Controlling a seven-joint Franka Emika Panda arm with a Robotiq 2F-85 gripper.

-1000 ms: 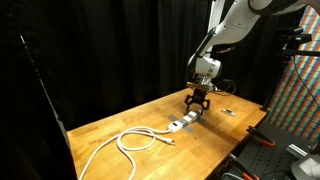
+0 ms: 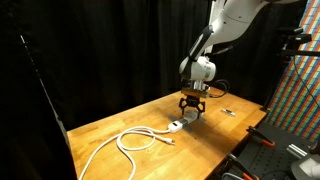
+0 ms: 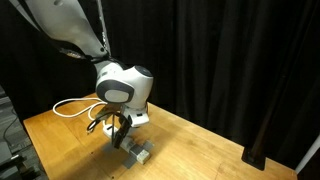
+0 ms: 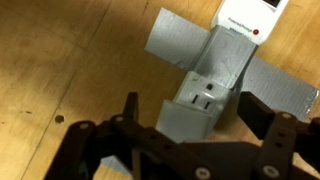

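In the wrist view, a power strip [image 4: 218,70] runs diagonally across the wooden table, with silver tape crossing beneath or over it. Its upper end is white with dark lettering and a small red dot; the nearer part looks grey, with an outlet face showing slots. My gripper stands open above the strip, one dark fingertip on either side of it. Nothing is visibly clamped between them. Exterior view 1 has the gripper [image 2: 192,104] low over the strip's far part, while the strip's white near end [image 2: 177,126] lies clear. Contact between fingers and strip cannot be made out.
A white cord [image 2: 122,143] loops over the table's left side, its plug near the strip. Small items [image 2: 228,112] lie to the right of the gripper. A dark block [image 3: 253,157] sits near the table's edge by the black curtain. Much of the tabletop is bare.
Over the last second my arm and gripper have shifted slightly to the left in exterior view 1, staying low over the strip. The strip and cord look unmoved.
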